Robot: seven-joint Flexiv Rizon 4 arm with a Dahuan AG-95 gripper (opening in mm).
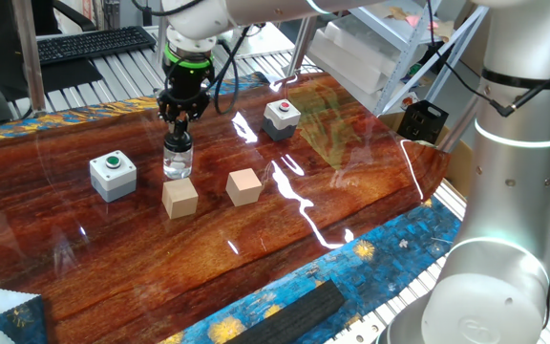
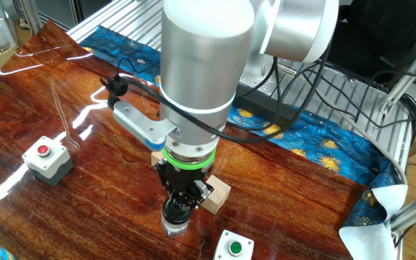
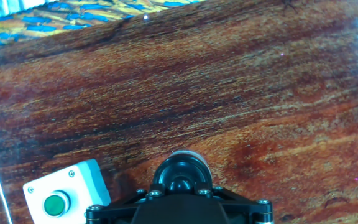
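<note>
A small clear bottle with a black top [image 1: 178,159] stands upright behind two wooden blocks; whether its base touches the table cannot be told. My gripper [image 1: 179,125] points down onto this top, its fingers drawn close together and apparently shut on its narrow upper part. From the opposite side, the clear bottle body [image 2: 174,229] shows below the gripper [image 2: 178,204]. In the wrist view the round black cap [image 3: 182,167] lies straight ahead of the gripper, whose fingertips partly cover it.
A green-button box [image 1: 114,176] stands left of the bottle, a red-button box [image 1: 281,119] farther right. Two wooden blocks, one nearer [image 1: 179,199] and one to its right [image 1: 244,187], sit close by. The glossy front tabletop is clear, with a black bar [image 1: 290,315] along the edge.
</note>
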